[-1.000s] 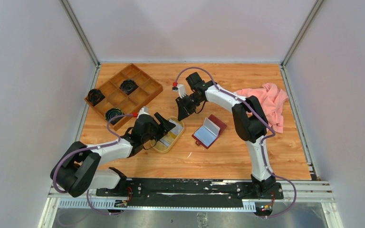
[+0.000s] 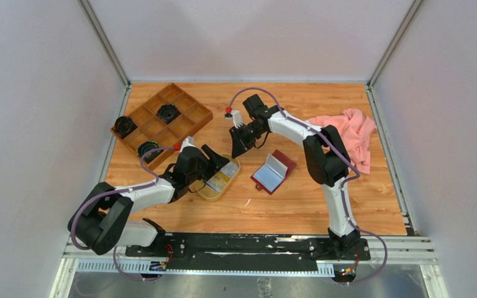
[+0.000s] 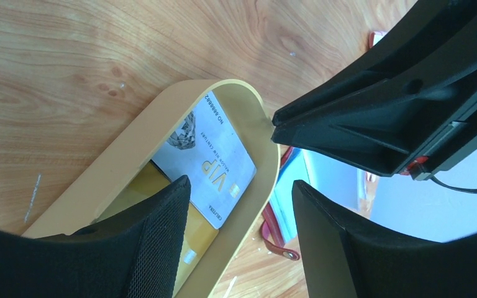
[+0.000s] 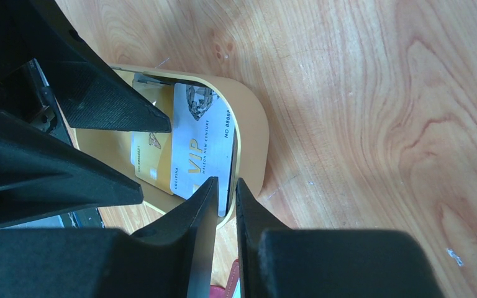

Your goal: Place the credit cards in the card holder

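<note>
A cream oval box [image 2: 216,194] holds several cards. The white VIP card [image 3: 208,155] lies uppermost at its far end, over a gold card [image 4: 163,164]. Spread above the box, my left gripper is open with nothing between its fingers. At the box's far end rim, my right gripper stands open by a narrow gap. The rim passes behind or between its fingertips; I cannot tell which. No card shows in its grasp. To the right of the box, the dark red card holder [image 2: 269,174] lies unfolded, with light blue inner sleeves.
A wooden compartment tray [image 2: 192,126] with several black coiled items sits at the back left. A pink cloth [image 2: 349,133] lies on the right. The table is clear between holder and cloth. The two grippers are close together over the box.
</note>
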